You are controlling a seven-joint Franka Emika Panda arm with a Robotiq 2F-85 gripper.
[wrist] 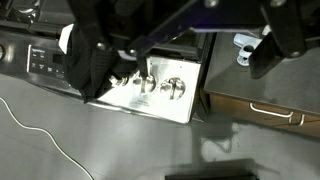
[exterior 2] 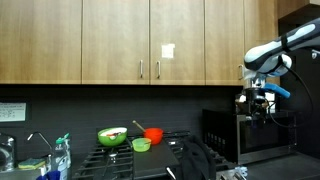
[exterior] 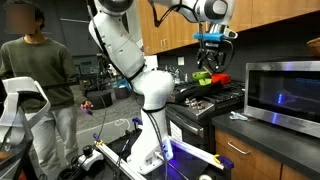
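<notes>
My gripper hangs above the counter edge, its dark fingers wide apart in the wrist view. Between them show the stove's knob panel and the countertop, with the floor below. A green pan [exterior 2: 112, 136], a smaller green pot [exterior 2: 141, 145] and a red pot [exterior 2: 153, 135] stand on the stove [exterior 2: 112, 160]. Over the stove's front drapes a dark cloth [wrist: 92, 55]. Close to the right finger in the wrist view, a small silver object [wrist: 244, 46] lies on the counter.
A microwave [exterior: 283, 92] occupies the counter right of the stove. Wooden cabinets [exterior 2: 130, 45] hang overhead. Bottles [exterior 2: 62, 157] stand near the sink at the left. A person [exterior: 42, 80] is beside the arm's base. Counter space before the microwave is mostly clear.
</notes>
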